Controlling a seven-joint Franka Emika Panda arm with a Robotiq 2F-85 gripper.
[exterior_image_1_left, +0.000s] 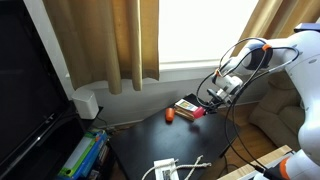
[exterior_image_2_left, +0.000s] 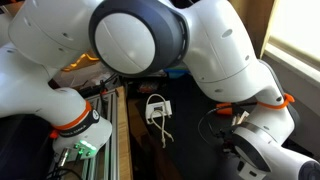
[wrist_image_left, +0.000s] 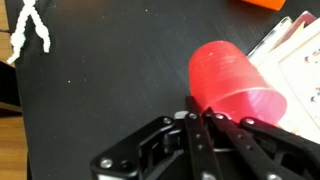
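A translucent red cup (wrist_image_left: 222, 72) lies tilted at the tips of my gripper, its open mouth facing the lower right of the wrist view. The gripper is shut on the cup near its lower left side; exactly how the fingers meet the wall is partly hidden. In exterior view 1 the red cup (exterior_image_1_left: 198, 112) shows under the gripper, over the far right part of the black table. An orange object (exterior_image_1_left: 170, 114) stands to its left, and only its edge enters the top of the wrist view. The arm hides the cup in exterior view 2.
A box or book with a pale, patterned top (exterior_image_1_left: 186, 105) lies just behind the cup. Nearer the front are a white power strip (exterior_image_1_left: 165, 169) and its pale cable (exterior_image_1_left: 192, 166). The black table's (exterior_image_1_left: 145, 140) left and middle are clear.
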